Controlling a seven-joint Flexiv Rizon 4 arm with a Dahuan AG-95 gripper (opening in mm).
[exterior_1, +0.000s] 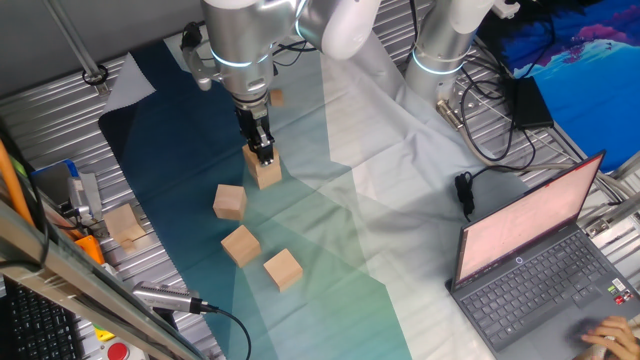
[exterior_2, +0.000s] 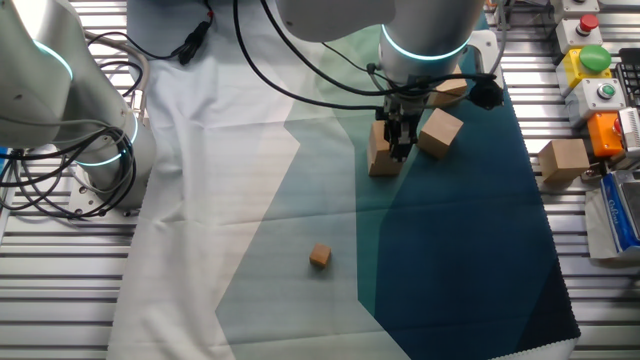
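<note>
My gripper (exterior_1: 265, 158) points down at a wooden block (exterior_1: 266, 174) on the cloth, and its fingertips overlap the block's top in exterior view 1. Exterior view 2 has the gripper (exterior_2: 400, 152) in front of the right side of that block (exterior_2: 381, 157). Whether the fingers are open or closed on the wood cannot be told. Three more wooden blocks lie toward the front in exterior view 1: one (exterior_1: 229, 202) nearest the gripper, another (exterior_1: 241, 246) beyond it, and a third (exterior_1: 284, 270) farthest off. A much smaller wooden cube (exterior_2: 320, 256) sits apart on the cloth.
Another wooden block (exterior_2: 564, 161) rests off the cloth on the metal slats. A laptop (exterior_1: 530, 270) with a person's hand on it occupies one side. My arm's base (exterior_1: 440, 50) stands by the cloth. The pale part of the cloth (exterior_2: 220, 190) is largely bare.
</note>
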